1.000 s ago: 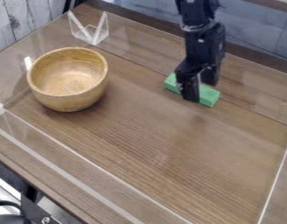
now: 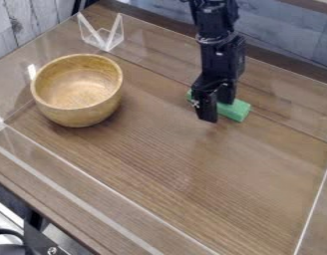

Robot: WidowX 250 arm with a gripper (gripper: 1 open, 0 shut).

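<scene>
My black gripper (image 2: 214, 99) points down over a green block (image 2: 233, 110) on the wooden table, its fingers open around or just at the block's left part. The gripper hides part of the block; whether the fingers touch it cannot be told.
A large wooden bowl (image 2: 76, 114) sits at the left. A clear plastic object (image 2: 97, 32) stands at the back left. The front and right of the table (image 2: 193, 194) are clear.
The gripper has shifted a little left and down in view from its higher position over the block. The block looks nearly in the same place.
</scene>
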